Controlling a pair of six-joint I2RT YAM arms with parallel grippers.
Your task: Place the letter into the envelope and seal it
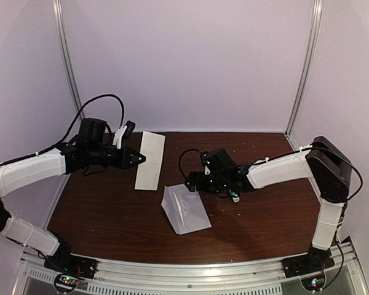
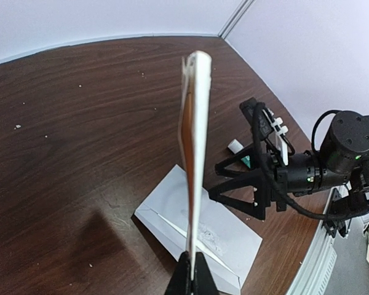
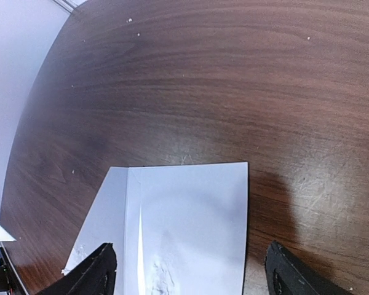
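The white letter (image 1: 150,161) is held upright by my left gripper (image 1: 137,158), shut on it; in the left wrist view it rises edge-on from the fingertips (image 2: 203,279). The white envelope (image 1: 186,215) lies on the table below and right of it, its flap folded open along one side, as the right wrist view (image 3: 184,221) shows. My right gripper (image 1: 193,182) is over the envelope's upper edge; in the left wrist view its fingers appear spread apart, with nothing visible between them.
A small white and teal tube (image 1: 235,198) lies right of the envelope, partly under the right arm. The wooden table (image 1: 264,227) is otherwise clear, bordered by walls and a metal rail at the front.
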